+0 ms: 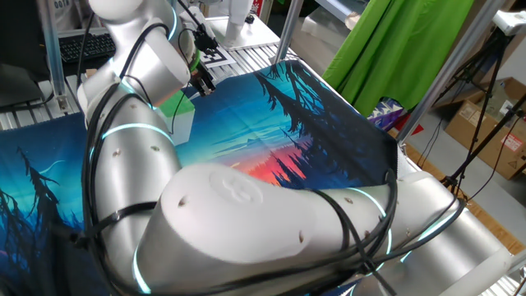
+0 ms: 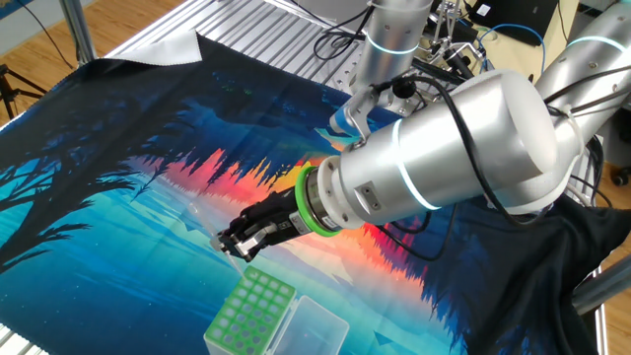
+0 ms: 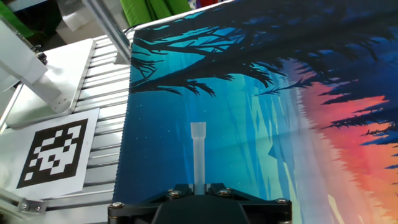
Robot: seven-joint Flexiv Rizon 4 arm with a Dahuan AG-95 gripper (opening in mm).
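A slim translucent tube point(image 3: 199, 152) with a wider end stands out from between the fingers in the wrist view. My gripper is shut on it. In exterior view 2 the black gripper point(image 2: 227, 244) holds the tube over the cloth, just beyond the corner of a green-topped rack point(image 2: 258, 304). The rack's top has rows of round holes. Whether the tube's lower end touches the rack cannot be told. Exterior view 1 shows the gripper point(image 1: 203, 83) partly, while the arm hides much of the rack point(image 1: 182, 123).
A clear, empty-looking plastic box point(image 2: 317, 328) adjoins the rack. The printed cloth point(image 2: 128, 261) covers most of the table and has slight folds. A marker sheet point(image 3: 55, 155) lies on the slatted metal surface beside the cloth. Plenty of cloth is bare.
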